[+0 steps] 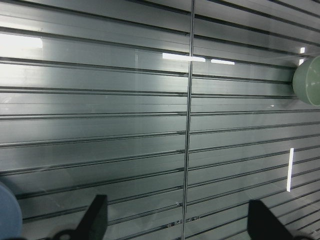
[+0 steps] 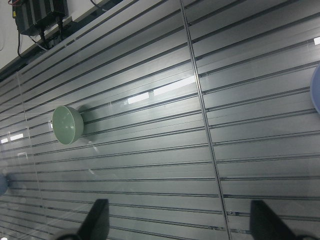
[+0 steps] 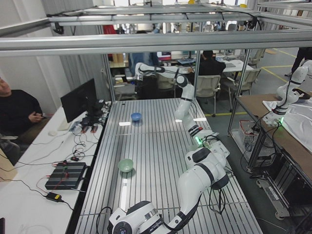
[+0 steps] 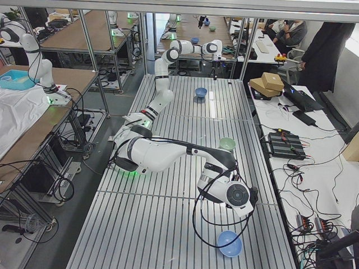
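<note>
A green bowl point(image 3: 125, 165) sits on the slatted metal table point(image 3: 146, 146); a blue bowl point(image 3: 136, 116) stands toward the far end. In the camera right view another blue bowl point(image 4: 230, 245) lies near the close edge, beside the near arm. My left gripper hangs above the table, a blue bowl at lower left and the green one at upper right of its wrist view. My right gripper is also over the table, the green bowl point(image 2: 67, 124) left of centre below it. Both show widely parted fingers with nothing between.
A white side table point(image 3: 29, 204) with monitor, power units and cables runs along one side, a seated person behind it. Metal frame posts surround the table. Bare slatted surface lies between the bowls.
</note>
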